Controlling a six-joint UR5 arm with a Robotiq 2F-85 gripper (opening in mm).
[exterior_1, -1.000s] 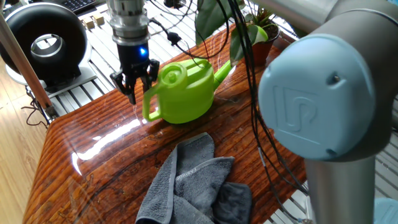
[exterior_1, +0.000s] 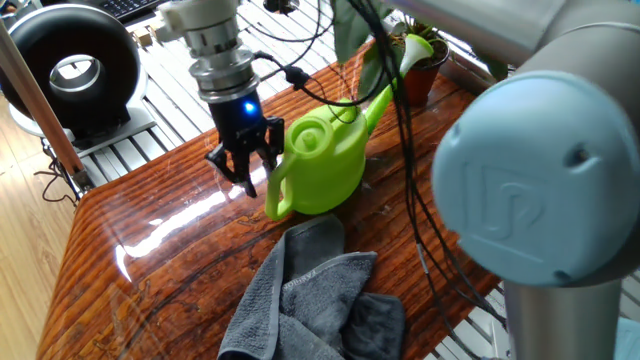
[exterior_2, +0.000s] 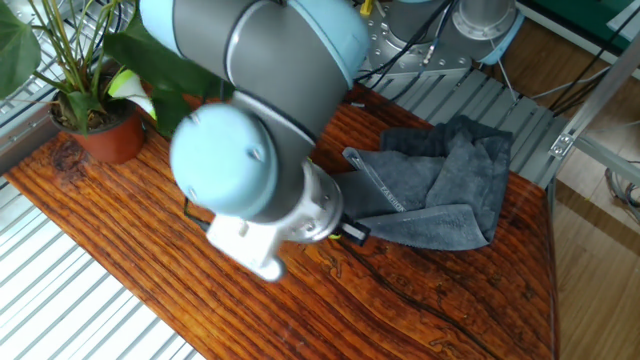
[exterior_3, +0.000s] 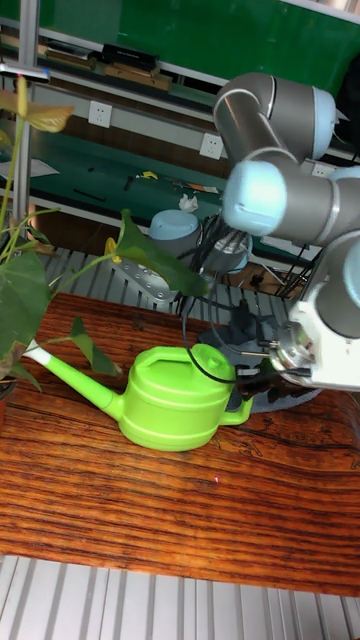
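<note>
A light green watering can (exterior_1: 322, 165) stands on the brown wooden table in exterior view 1, its handle on the left and its spout running toward the potted plant. My black gripper (exterior_1: 260, 184) points down at the handle side. Its fingers stand apart with bare table showing between them, and the right finger (exterior_1: 273, 150) touches or overlaps the handle; which, I cannot tell. In exterior view 3 the can (exterior_3: 176, 402) is upright, with the dark gripper partly hidden beside its handle. My arm covers most of the can in exterior view 2.
A crumpled grey towel (exterior_1: 318, 290) lies in front of the can. The potted plant (exterior_2: 108, 135) stands at the table's corner, its leaves near the spout. Loose black cables (exterior_1: 408, 170) hang from the arm. The table's left part is clear.
In exterior view 1, gripper and can have both shifted right and toward the towel, the can staying beside the right finger. The can has turned somewhat. The towel has not moved.
</note>
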